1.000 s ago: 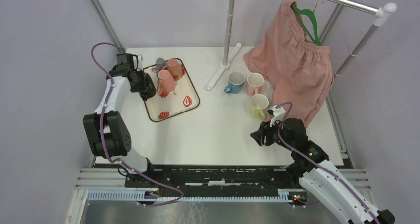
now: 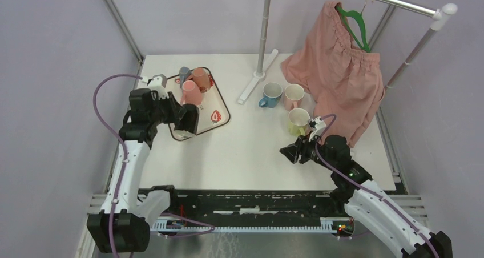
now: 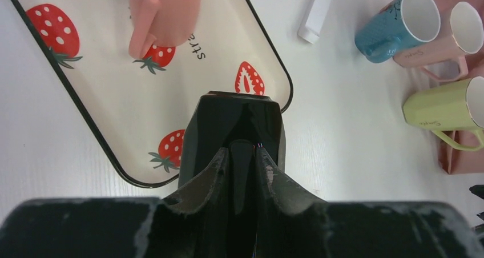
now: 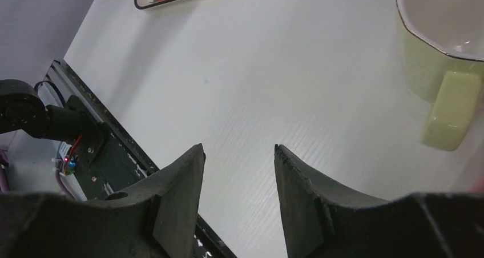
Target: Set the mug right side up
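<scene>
My left gripper is over the lower part of the strawberry tray (image 3: 287, 92) with a black mug (image 3: 234, 118) at its fingertips, its handle between them; the mug appears lifted and tilted, dark in the top view (image 2: 186, 121). Pink mugs (image 2: 191, 93) and a grey-blue one (image 2: 184, 74) lie in the tray's upper part. My right gripper stands open over bare table, in front of the upright green mug (image 4: 431, 69), with nothing between its fingers.
Blue (image 2: 272, 93) and pink (image 2: 294, 92) mugs stand upright by the green one. A white rack (image 2: 261, 35) holds pink shorts (image 2: 334, 75) at the back right. The table's front middle is clear.
My left gripper has carried the black mug toward the front and right, away from the pink mugs. The right gripper has shifted slightly left and back.
</scene>
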